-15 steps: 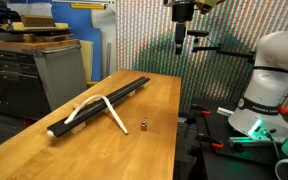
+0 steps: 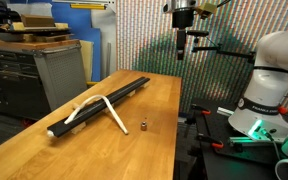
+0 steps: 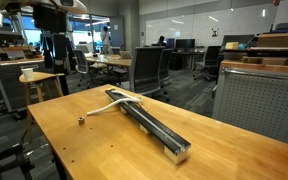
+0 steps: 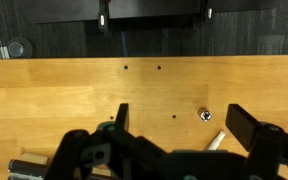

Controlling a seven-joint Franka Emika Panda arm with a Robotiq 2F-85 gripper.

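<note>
My gripper is open, its two black fingers far apart with nothing held between them. In exterior view 1 it hangs high above the table's right side (image 2: 180, 52), well clear of the surface. A small metallic cylinder (image 2: 144, 126) stands alone on the wooden table; the wrist view shows this cylinder (image 4: 205, 115) beneath the gripper, closer to the right finger. A white curved tube (image 2: 110, 105) lies partly across a long black rail (image 3: 149, 120). Only an end of the tube (image 4: 217, 140) shows in the wrist view.
The wooden table (image 3: 224, 144) has broad bare areas on both sides of the rail. Light blocks (image 3: 174, 155) show under the rail. A grey cabinet (image 2: 49, 72) stands behind, and a stool (image 3: 42, 80) is beyond the table.
My gripper has shifted very slightly at its height above the table. The cylinder, tube and rail look unmoved.
</note>
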